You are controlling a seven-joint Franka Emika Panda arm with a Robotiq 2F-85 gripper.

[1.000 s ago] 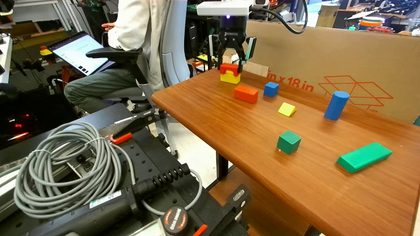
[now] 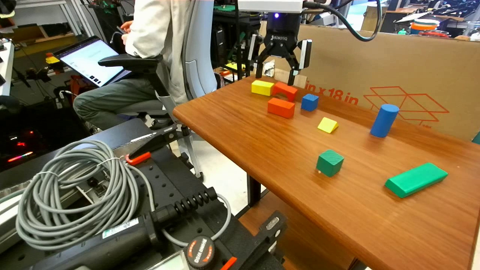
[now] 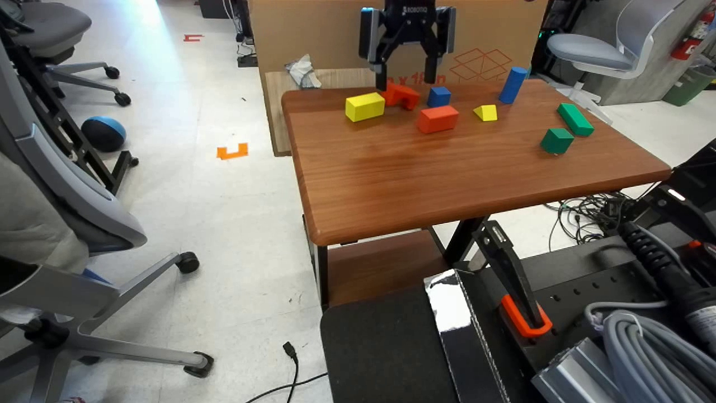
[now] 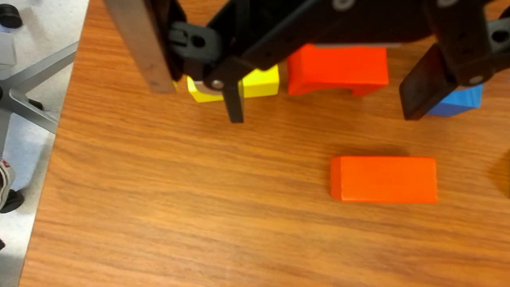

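Above the far end of the table, my gripper (image 2: 275, 76) stands open, its fingers (image 4: 234, 106) wide apart with nothing held. Below and between them in the wrist view is the red arch block (image 4: 338, 71). The exterior views show that arch right beside the yellow rectangular block (image 3: 365, 107); whether the two touch, I cannot tell. Closer to the table's front is an orange-red rectangular block (image 2: 281, 108). A blue cube (image 2: 309, 102) lies right of the arch, partly covered by a finger in the wrist view.
Farther right on the table (image 2: 252, 135) are a yellow wedge (image 2: 328, 125), an upright blue cylinder (image 2: 384, 120), a green cube (image 2: 330, 162) and a green slab (image 2: 416, 180). A cardboard sheet (image 3: 309, 40) stands behind the table. The front left of the tabletop is clear.
The red arch was on top of the yellow block between my fingers; now it is off it, to its right. My gripper has shifted right and is clear of the arch.
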